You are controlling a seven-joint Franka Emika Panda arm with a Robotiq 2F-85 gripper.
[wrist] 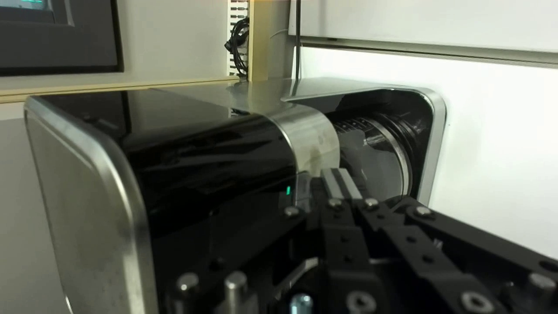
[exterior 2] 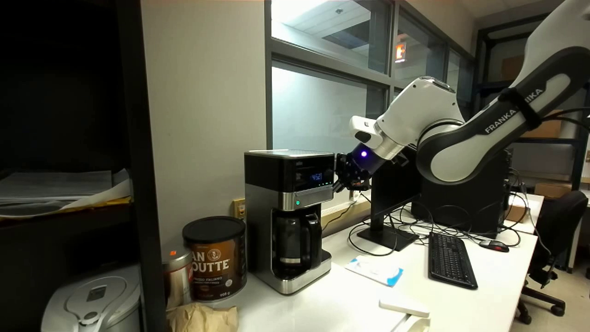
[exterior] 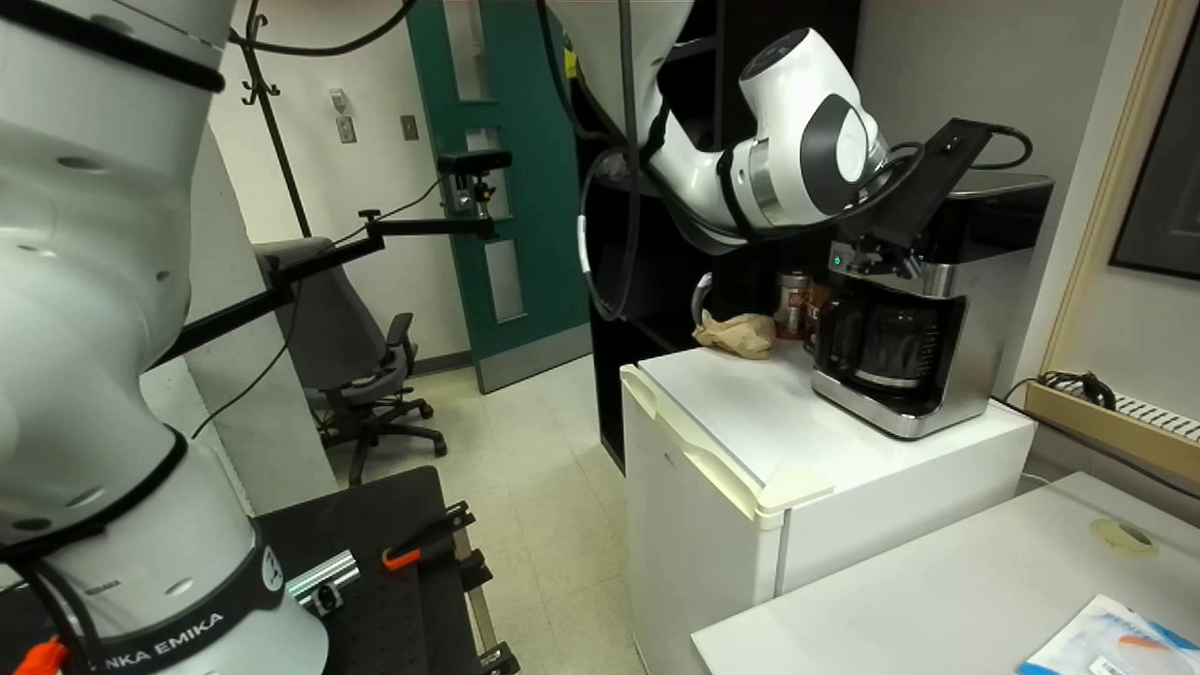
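A black and silver coffee maker (exterior 2: 268, 177) stands upright on the white surface, its glass carafe (exterior 2: 290, 243) seated inside. Its blue display (exterior 2: 316, 177) is lit, and a green light (exterior 2: 298, 202) glows on the silver band of the front. My gripper is shut, with nothing showing between its fingers. In the wrist view the fingertips overlap the silver band (wrist: 314, 136); whether they touch it, I cannot tell. From the first exterior view, the gripper (exterior: 908, 268) is at the upper front of the machine, right of the green light (exterior: 837, 261).
A brown coffee can (exterior 2: 215, 260) and a crumpled paper bag (exterior: 737, 334) sit beside the machine. The white fridge top (exterior: 731, 394) is clear in front. A monitor (exterior 2: 395, 188) and a keyboard (exterior 2: 452, 260) occupy the desk beyond.
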